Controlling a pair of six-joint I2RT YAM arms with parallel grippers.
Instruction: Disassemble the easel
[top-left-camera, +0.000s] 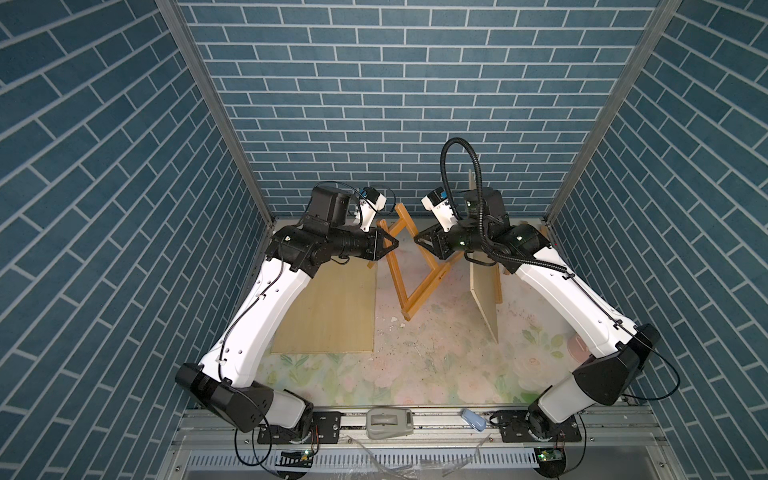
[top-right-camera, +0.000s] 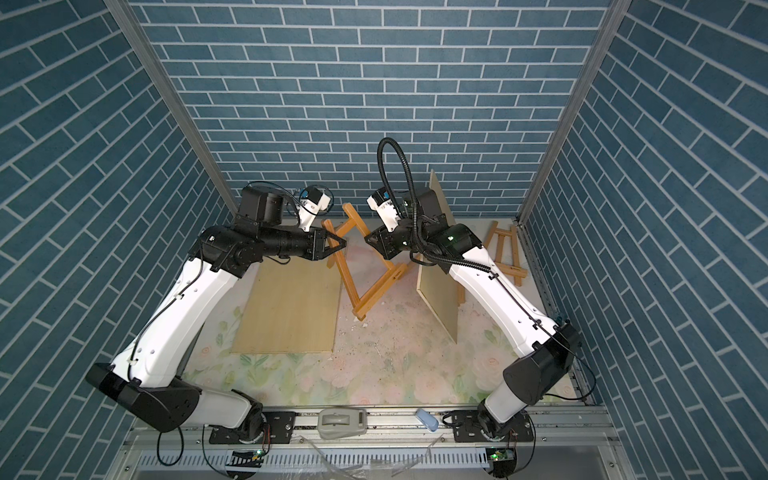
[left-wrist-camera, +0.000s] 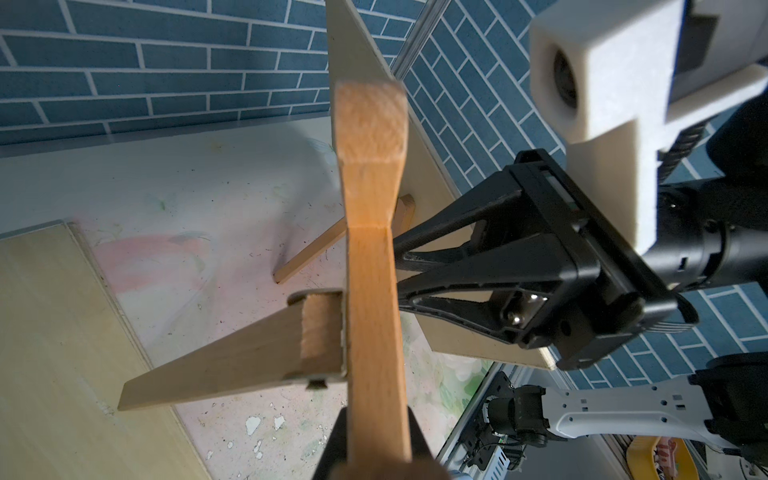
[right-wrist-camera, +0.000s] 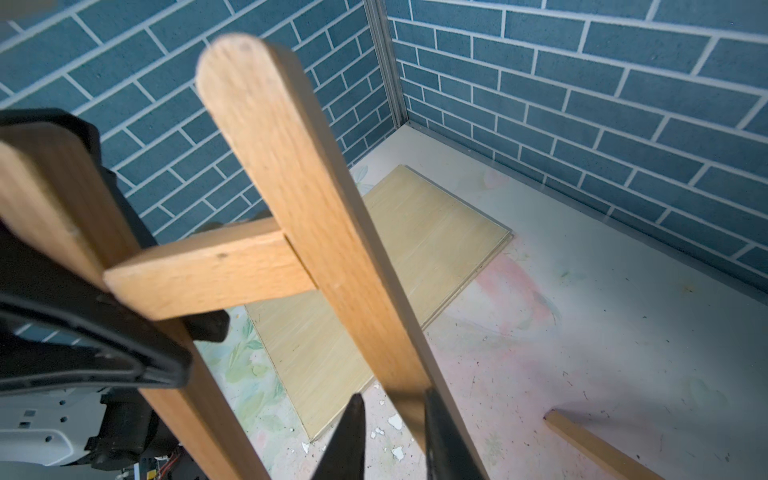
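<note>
A wooden easel frame (top-left-camera: 396, 276), open like a V with a short crosspiece, hangs tilted above the middle of the table between both arms. My left gripper (top-left-camera: 387, 244) is shut on one of its bars; the left wrist view has that bar (left-wrist-camera: 372, 320) running up between the dark fingers. On the other bar (right-wrist-camera: 336, 240), my right gripper is shut, its fingertips on either side of the wood. The crosspiece (right-wrist-camera: 212, 268) joins the two bars in the right wrist view. In the left wrist view the bar partly hides the right gripper's tips.
A flat pale board (top-left-camera: 324, 312) lies on the left of the table. Another board (top-right-camera: 438, 292) stands upright close to the right arm. Behind it, at the far right, lies a small wooden frame (top-right-camera: 505, 254). The front middle is clear.
</note>
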